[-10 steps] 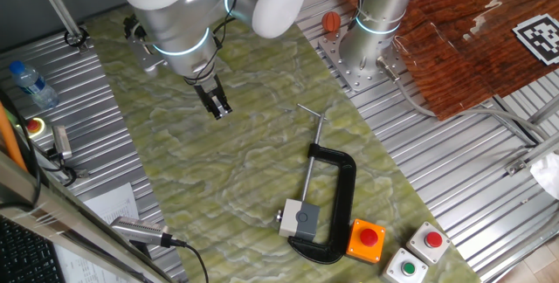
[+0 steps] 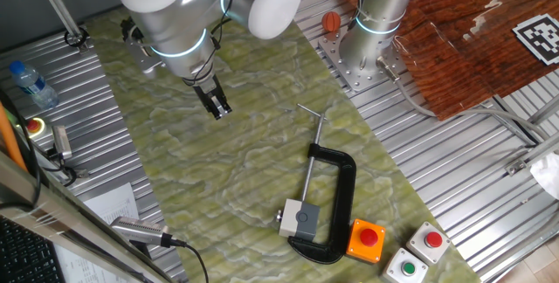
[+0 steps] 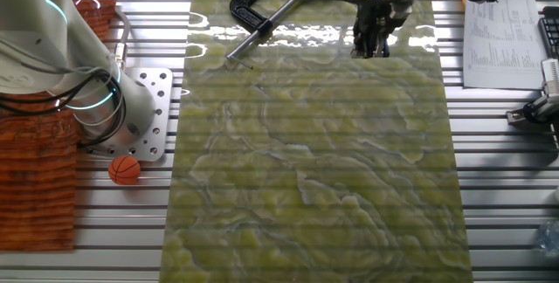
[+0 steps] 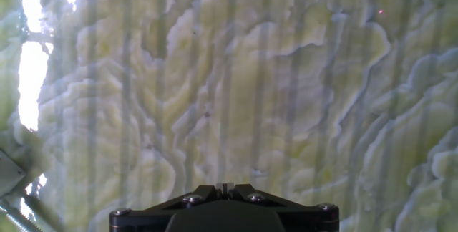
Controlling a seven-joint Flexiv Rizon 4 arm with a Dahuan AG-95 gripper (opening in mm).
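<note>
My gripper (image 2: 224, 112) hangs above the green marbled sheet (image 2: 175, 156), apart from every object. In the wrist view the fingertips of the gripper meet, shut, with nothing showing between them. Below them only bare marbled surface (image 4: 236, 96) is visible. A black C-clamp (image 2: 348, 200) with a steel screw lies on the sheet, and a grey-and-white box (image 2: 299, 219) is set within its frame. From the opposite side, the clamp (image 3: 249, 8) shows at the top, left of the gripper (image 3: 370, 53).
An orange box with a red button (image 2: 365, 240) sits beside the clamp, near a red-button box (image 2: 430, 241) and a green-button box (image 2: 406, 268). A small orange basketball (image 3: 124, 170) rests by the robot base. Much of the sheet (image 3: 314, 178) is clear.
Over the last second the arm has shifted very slightly left and up in exterior view 1, while the fingertips stay almost in place. The objects have not moved.
</note>
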